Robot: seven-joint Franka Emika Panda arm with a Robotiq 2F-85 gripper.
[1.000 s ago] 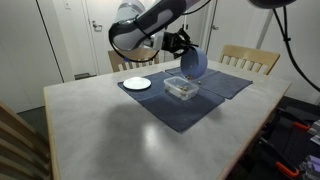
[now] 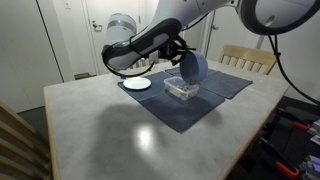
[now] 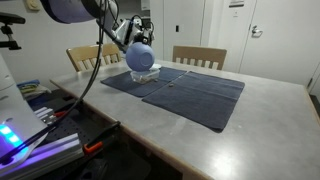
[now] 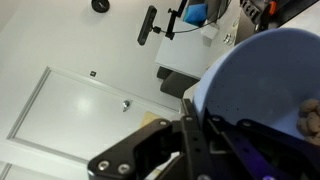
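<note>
My gripper [image 2: 181,52] is shut on the rim of a blue bowl [image 2: 194,68]. The bowl is tipped steeply on its side, just above and against the far right part of a clear plastic container [image 2: 182,91]; whether they touch I cannot tell. From the other side, the bowl [image 3: 139,57] shows as a round blue face in front of the container [image 3: 150,74]. The wrist view has the bowl [image 4: 255,85] filling the right side, with several brown lumps [image 4: 311,112] at the right edge. Small pieces lie in the container.
A white plate [image 2: 137,84] lies left of the container. Dark placemats [image 2: 185,112] cover the middle of the table, and the near left tabletop [image 2: 90,125] is bare. Wooden chairs [image 3: 200,57] stand around the table.
The arm's links have swung lower over the table. Held by its rim, the bowl has turned a little and stays above the container. The container and the plate look unmoved.
</note>
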